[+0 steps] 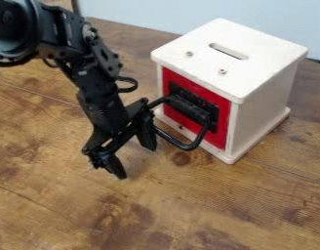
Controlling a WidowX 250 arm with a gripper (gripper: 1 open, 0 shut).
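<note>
A white wooden box [260, 103] with a slot and screws on top stands at the right, its red front [217, 133] carrying a black fitting [195, 105] with a black U-shaped handle sticking out of it. My black gripper [133, 154] is low over the floor just left of the box, its fingers apart and open, with nothing visible between them. The handle passes behind or beside the gripper; whether they touch I cannot tell.
The wooden surface [189, 210] is clear in front and to the left. A pale wall or edge runs along the back behind the box.
</note>
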